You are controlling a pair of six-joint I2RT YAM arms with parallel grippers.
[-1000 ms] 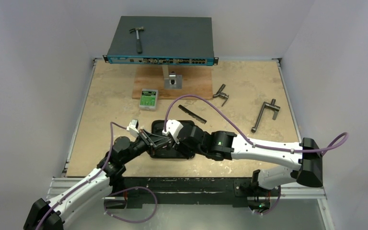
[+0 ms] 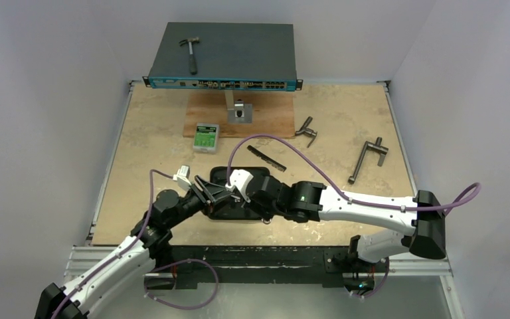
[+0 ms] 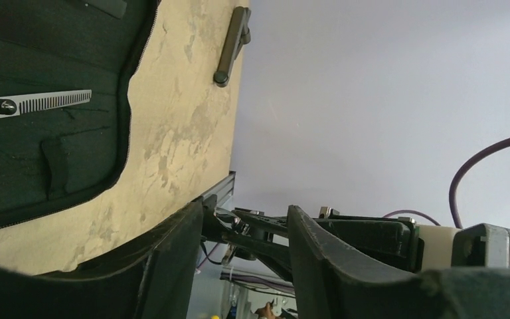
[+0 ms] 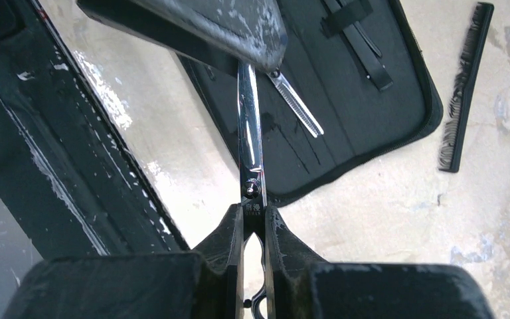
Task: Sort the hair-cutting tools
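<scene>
Polished hair scissors (image 4: 250,146) are clamped near the pivot by my right gripper, with the handle loops hanging below its fingers. The left gripper has its fingers spread apart. In the right wrist view, one dark left finger (image 4: 239,30) covers the blade ends; whether it touches them I cannot tell. Beneath lies the unfolded black case (image 4: 378,143), holding toothed thinning scissors (image 4: 295,103) and a slim dark tool (image 4: 365,56) under a strap. A black comb (image 4: 465,86) rests on the table outside the case.
Metal pipe-like parts (image 2: 370,156) lie on the right of the table. Farther back stand a green-labelled box (image 2: 206,137) and a rack unit (image 2: 232,56) with a hammer (image 2: 192,56) on top. The two arms meet closely over the case.
My left gripper has just opened, letting go of the scissors, and shifted slightly.
</scene>
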